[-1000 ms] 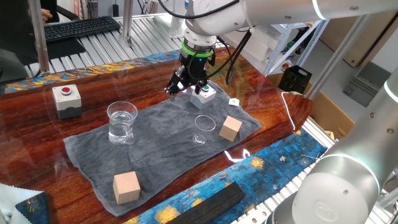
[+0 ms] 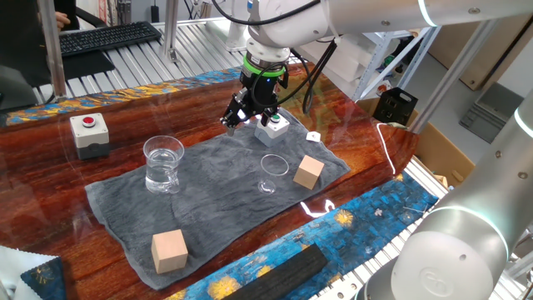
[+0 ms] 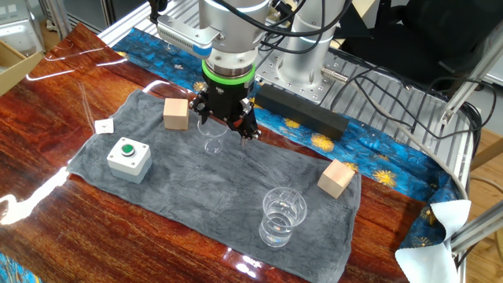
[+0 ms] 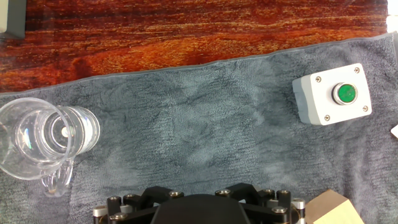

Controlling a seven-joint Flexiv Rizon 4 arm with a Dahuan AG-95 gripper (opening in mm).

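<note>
My gripper [image 3: 225, 127] hangs over the grey towel [image 2: 216, 183] with its fingers spread wide and nothing between them. In the wrist view the gripper shows at the bottom edge, its fingers far apart. A clear handled cup [image 4: 56, 138], apparently with clear liquid in it, stands on the towel to the left there. A stemmed clear glass [image 2: 271, 175] stands near a wooden block [image 2: 308, 172]; the wrist view does not show this glass. A white box with a green button [image 4: 336, 94] rests on the towel, partly behind the gripper in exterior view 1.
A second wooden block [image 2: 169, 252] sits at the towel's other end. Off the towel is a box with a red button [image 2: 90, 133]. A long black bar [image 3: 301, 110] lies along the blue patterned cloth [image 3: 385, 157]. The towel's middle has free room.
</note>
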